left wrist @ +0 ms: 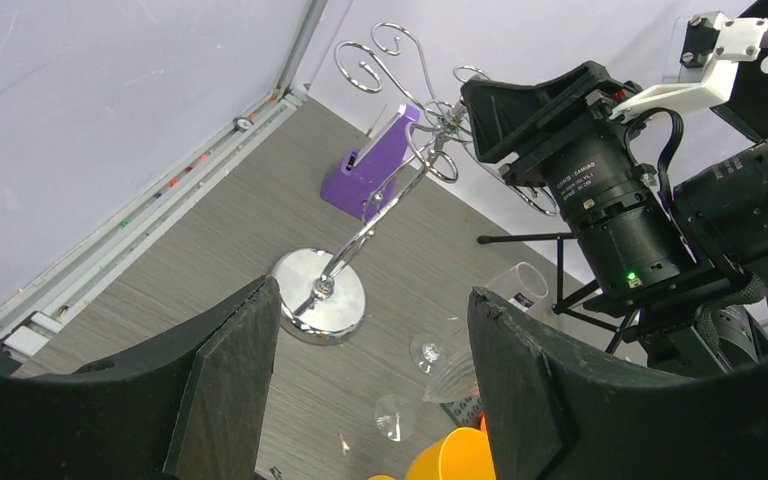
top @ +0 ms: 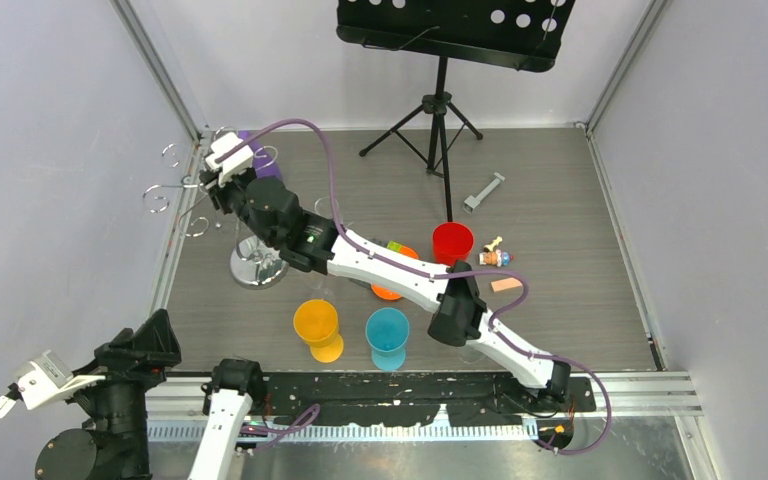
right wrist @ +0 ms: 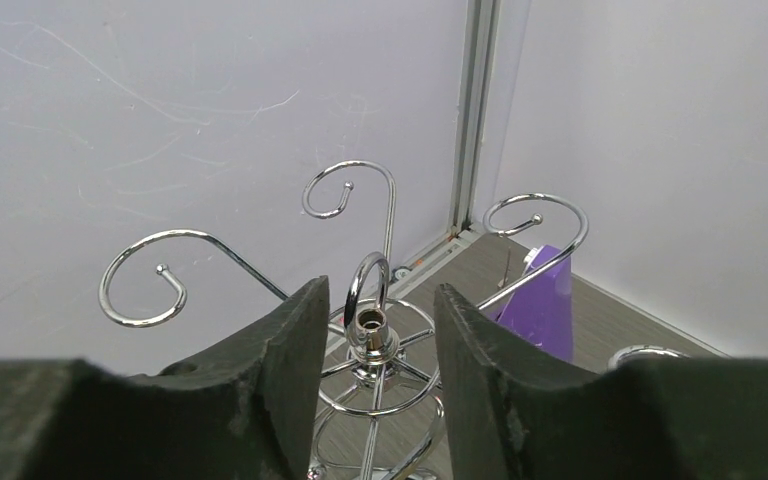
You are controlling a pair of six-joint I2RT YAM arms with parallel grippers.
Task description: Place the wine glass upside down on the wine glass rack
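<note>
The chrome wine glass rack [top: 257, 262] stands at the table's left side, its curled arms spread at the top. Beside its upper hub [right wrist: 372, 335] is my right gripper; a gap shows between its fingers, with the hub seen through it and no glass held. A clear glass [left wrist: 505, 305] and two round clear bases [left wrist: 395, 417] appear right of the rack's foot in the left wrist view; their see-through outlines are hard to tell apart. At the lower left, my left gripper [top: 167, 330] is open and empty, away from the rack.
A yellow cup [top: 316, 322], a blue cup [top: 388, 332] and a red cup [top: 452, 240] stand on the table. A purple holder [left wrist: 372, 165] sits behind the rack. A music stand [top: 440, 105] rises at the back. A grey tool, a small toy figure and an orange block lie at the right.
</note>
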